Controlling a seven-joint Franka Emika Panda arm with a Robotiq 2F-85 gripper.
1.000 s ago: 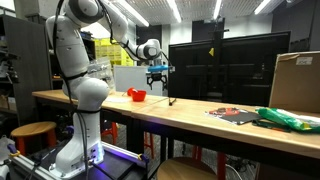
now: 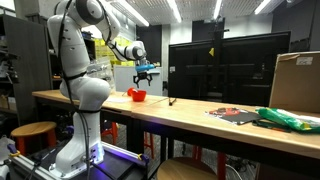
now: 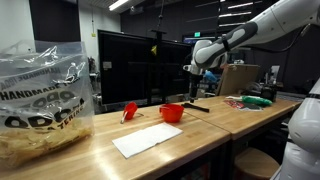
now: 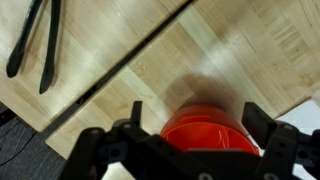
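Note:
My gripper is open in the wrist view, its two dark fingertips wide apart with nothing between them. Below it, a red pot (image 4: 208, 132) shows at the bottom of the view, partly covered by the gripper body. The same pot (image 3: 172, 113) rests on the wooden table in exterior view 2, where the gripper (image 3: 188, 76) hangs well above the tabletop. A smaller red item (image 3: 130, 109) lies left of the pot. Black tongs (image 4: 42, 45) are at the upper left of the wrist view.
A white sheet (image 3: 147, 139) lies in front of the pot. A large plastic bag (image 3: 42, 100) stands at the left. A green bag (image 2: 288, 119) and a cardboard box (image 2: 297, 82) occupy the table's far right end. Bare tabletop (image 2: 190, 110) shows right of the pot.
In exterior view 1 my gripper has moved left in steps, from right of the red pot to a place nearer above it. The table items look unmoved.

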